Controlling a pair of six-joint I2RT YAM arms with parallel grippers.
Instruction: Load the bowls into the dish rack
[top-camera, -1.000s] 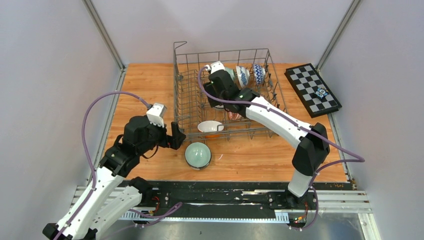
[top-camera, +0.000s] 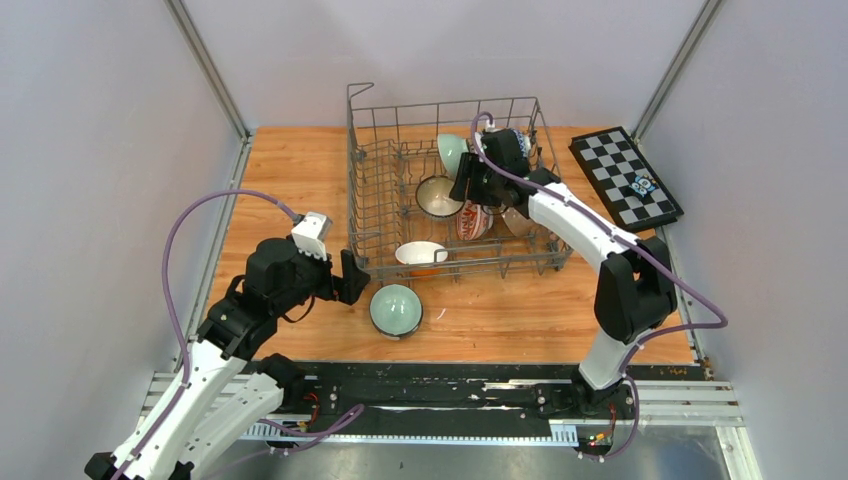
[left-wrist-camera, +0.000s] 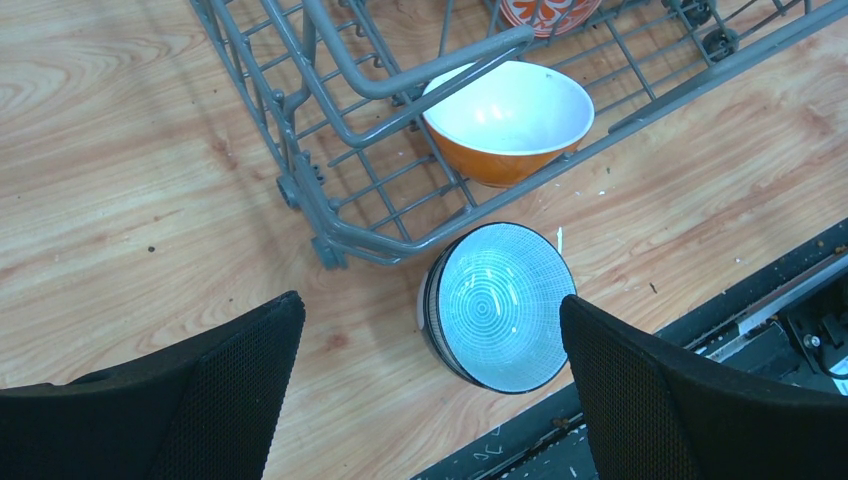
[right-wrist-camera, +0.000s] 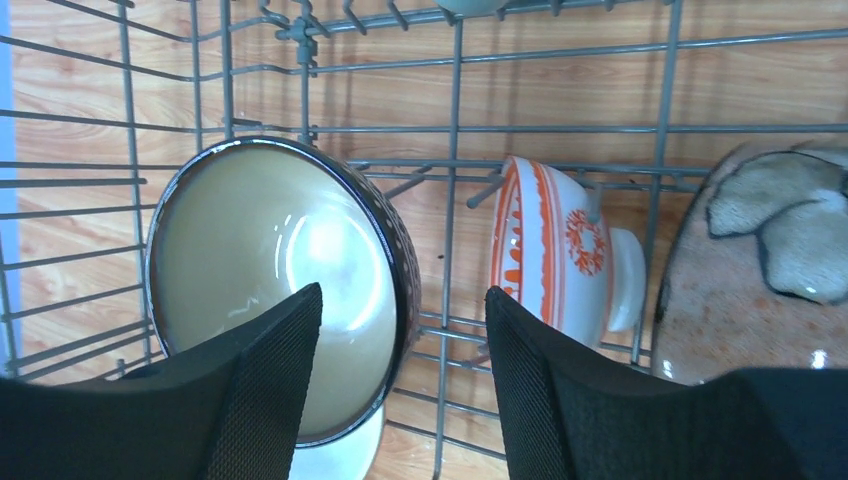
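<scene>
In the top view the wire dish rack (top-camera: 352, 180) holds bowls. My right gripper (top-camera: 467, 182) is part open over a cream bowl (top-camera: 436, 199) with a dark patterned rim (right-wrist-camera: 275, 255); a red-and-white bowl (right-wrist-camera: 550, 250) stands on edge beside it, and a brown bowl (right-wrist-camera: 760, 290) sits further right. A white-orange bowl (left-wrist-camera: 505, 125) lies at the rack's front. A celadon bowl (top-camera: 396, 312) is on the wood outside the rack. My left gripper stands open just left of that bowl, empty.
More bowls stand at the back of the rack (top-camera: 450, 150), partly behind the right arm. A checkered board (top-camera: 620, 175) lies at the right. Bare wood (top-camera: 300, 170) is clear left of the rack.
My right gripper has moved right and slightly back over the rack, away from above the cream bowl's left side. The left arm shifted very slightly.
</scene>
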